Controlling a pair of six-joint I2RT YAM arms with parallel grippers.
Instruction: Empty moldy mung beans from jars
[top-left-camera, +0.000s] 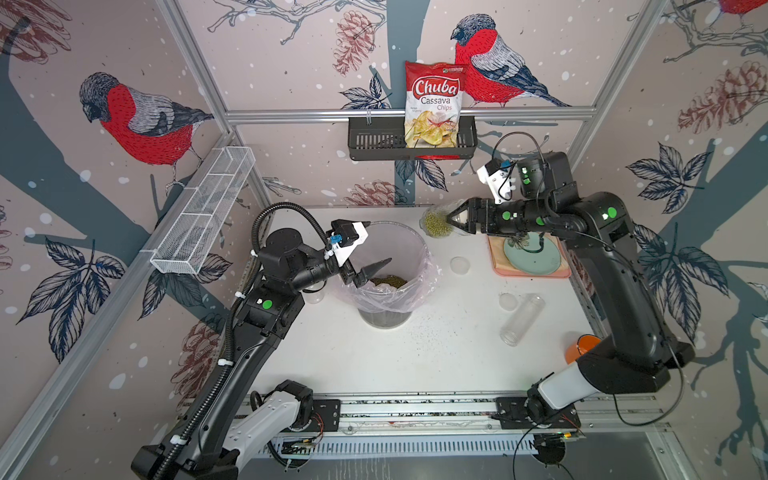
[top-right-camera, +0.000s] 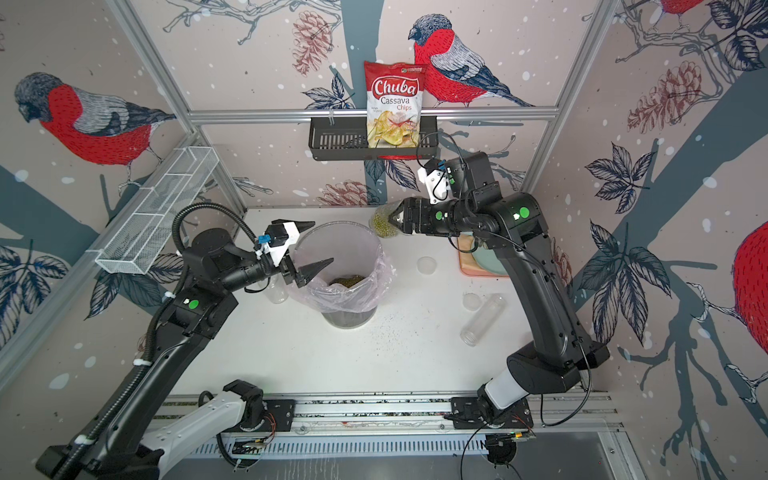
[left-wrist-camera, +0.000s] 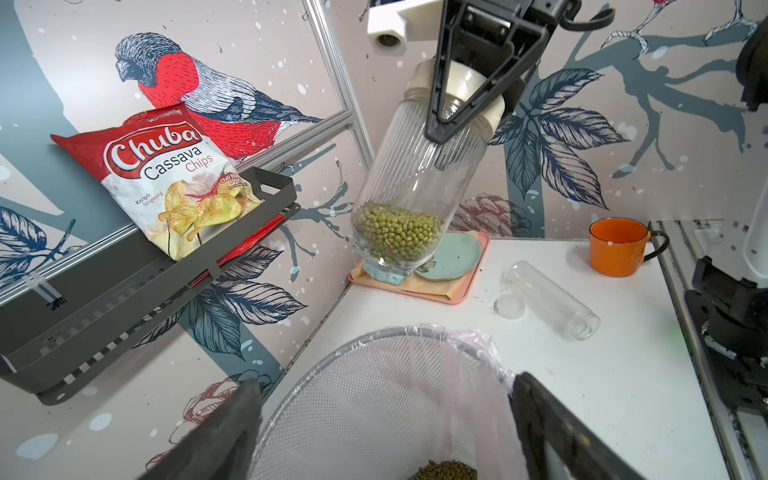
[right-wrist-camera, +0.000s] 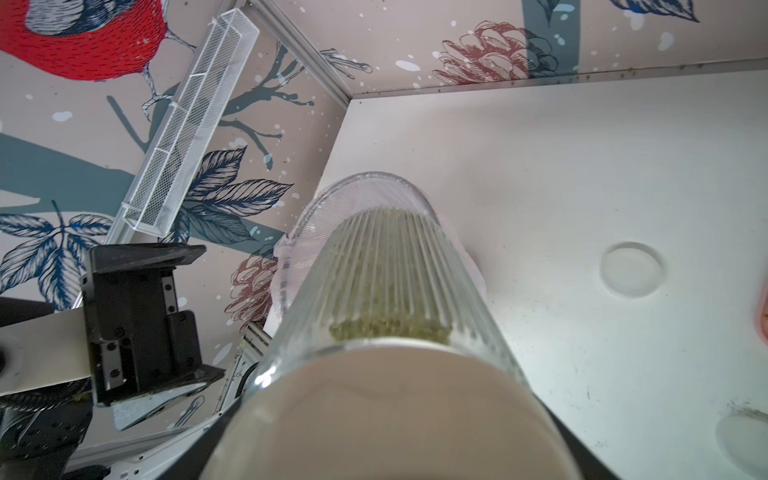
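A ribbed glass jar with green mung beans in its bottom hangs tilted, cream lid toward my right gripper, whose fingers are shut on that lid end. My left gripper stands open and empty at the rim of the mesh bin, lined with a pink bag and holding some beans. The jar is up to the right of the bin.
An empty glass jar lies at the right beside lids. A tray with a plate is at back right, an orange mug at the right edge, a chip bag on the wall rack.
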